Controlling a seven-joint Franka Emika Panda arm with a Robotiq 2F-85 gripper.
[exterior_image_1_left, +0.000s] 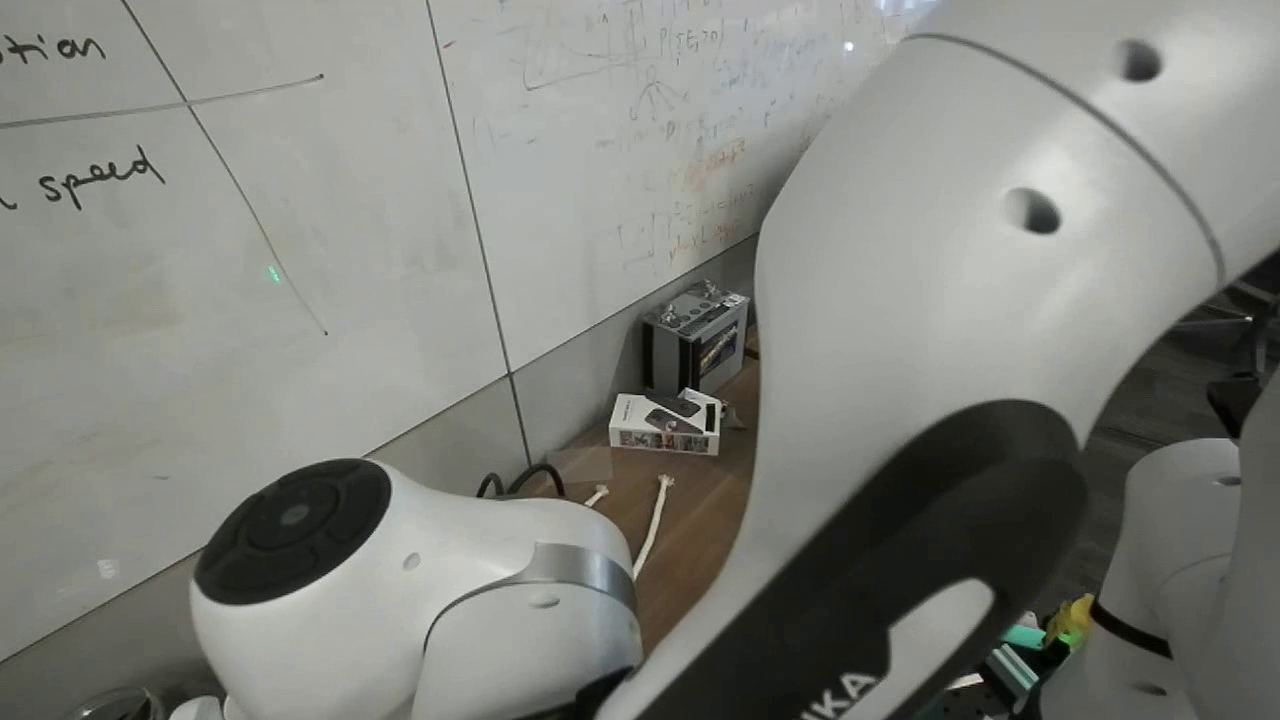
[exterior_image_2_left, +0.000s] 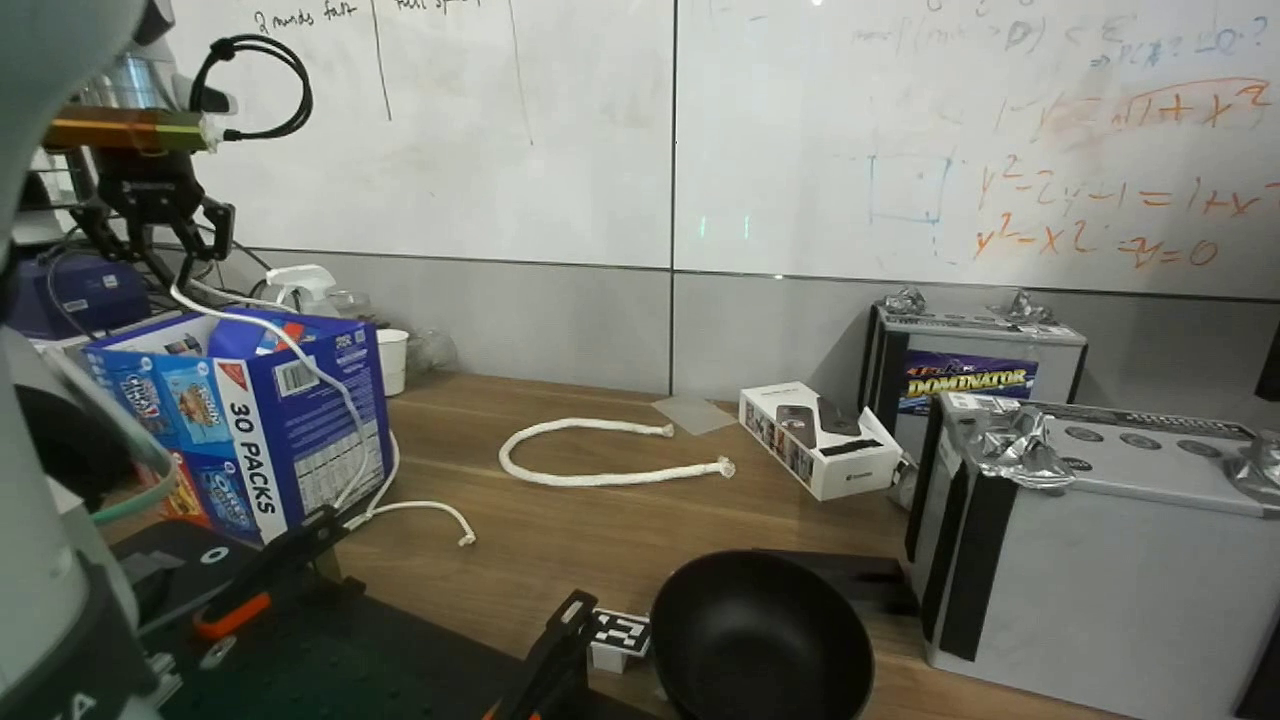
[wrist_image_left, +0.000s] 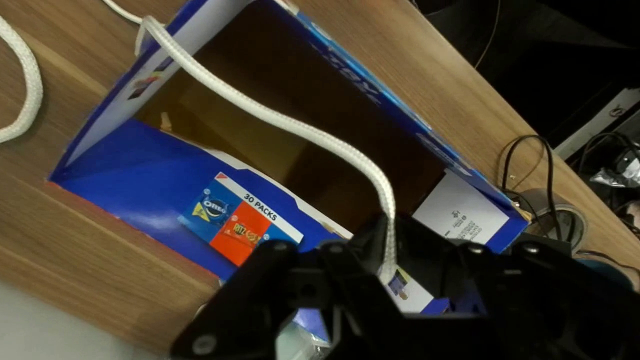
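Note:
A white rope (wrist_image_left: 300, 129) runs up from outside a blue snack box (wrist_image_left: 150, 174), crosses its open top and ends in my gripper, which is shut on it. Seen from exterior view 2, the gripper (exterior_image_2_left: 168, 270) hangs just above the box (exterior_image_2_left: 318, 408). From there the rope (exterior_image_2_left: 270, 326) drapes over the box's near edge and down its side. Its lower end lies on the table. In exterior view 1 the arm hides both the gripper and the box.
A second white rope (exterior_image_2_left: 600, 478) lies curved on the wooden table (exterior_image_2_left: 540, 546). To its right are a white carton (exterior_image_2_left: 828, 444), grey battery-like cases (exterior_image_2_left: 1104, 552) and a black pan (exterior_image_2_left: 762, 636). A white cup (exterior_image_2_left: 392, 360) stands behind the box.

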